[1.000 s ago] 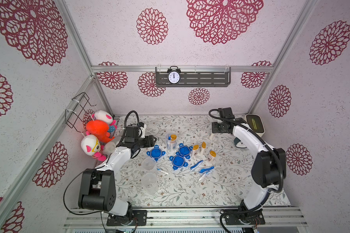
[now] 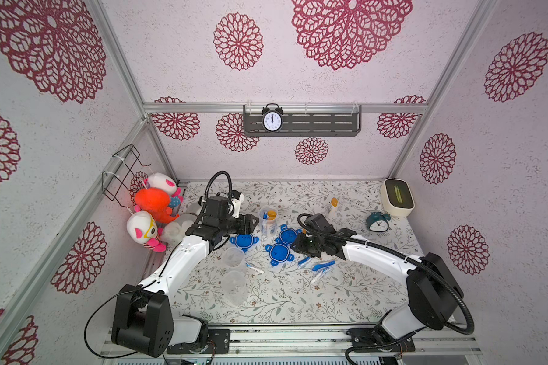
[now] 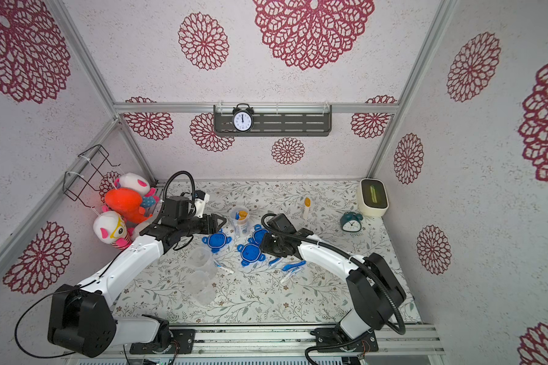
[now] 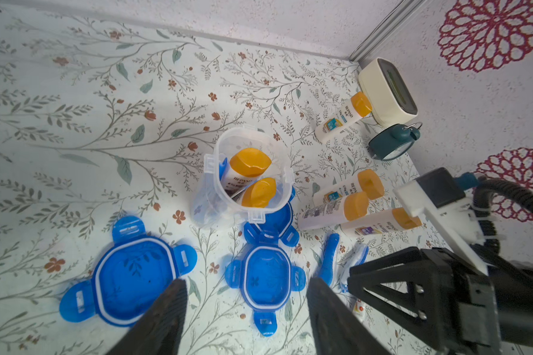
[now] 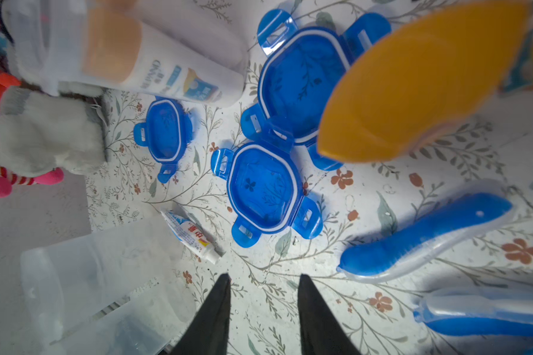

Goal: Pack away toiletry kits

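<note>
A clear cup [image 4: 206, 198] stands upright, holding two orange-capped bottles and something blue. Three blue lids lie flat: one apart [image 4: 135, 281], one nearer the middle [image 4: 266, 278], one beside the cup [image 4: 275, 227]. My left gripper [image 2: 251, 224] hovers beside the cup, its fingers parted and empty in the left wrist view. Low over the table, right of the lids, my right gripper has a gap between its fingers, with only tabletop showing there. Blue-handled brushes [image 5: 423, 239] and a small tube [image 5: 190, 235] lie around it. Several more orange-capped bottles [image 4: 340, 123] stand to the right.
Two empty clear cups [image 2: 233, 287] stand at the front left. Plush toys [image 2: 152, 206] crowd the left wall. A teal clock [image 2: 378, 221] and a cream container [image 2: 397, 197] occupy the back right. Open table lies along the front.
My right gripper has come from the back right, near the far bottle, forward and left to the lids and brushes. The left gripper has shifted slightly right toward the filled cup.
</note>
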